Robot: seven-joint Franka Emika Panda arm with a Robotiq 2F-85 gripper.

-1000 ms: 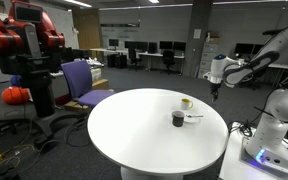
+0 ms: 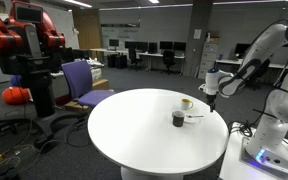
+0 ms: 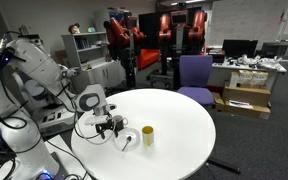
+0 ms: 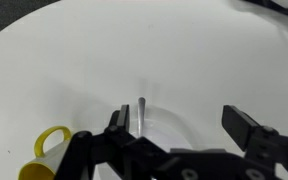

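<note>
My gripper is open, with nothing held between its fingers. It hangs over the table's edge beside the plate (image 3: 134,131), right of the yellow mug (image 2: 186,104) in exterior view 1. On the white plate lies a thin utensil (image 4: 141,112), its handle pointing up the wrist view. The yellow mug (image 4: 50,160) shows at the lower left there, partly cut off by the frame. A dark cup (image 2: 178,119) stands on the table nearby. In exterior view 2 the gripper (image 3: 105,133) is near that cup (image 3: 118,121). The fingers hide part of the plate in the wrist view.
Much of the round white table (image 2: 134,135) is bare. A purple chair (image 2: 81,80) stands by its far side in exterior view 1. A black object (image 4: 279,10) reaches into the wrist view's upper right corner.
In exterior view 1 my arm has come down and its gripper has shifted slightly left, closer to the table. The mug, cup and utensil have stayed where they were.
</note>
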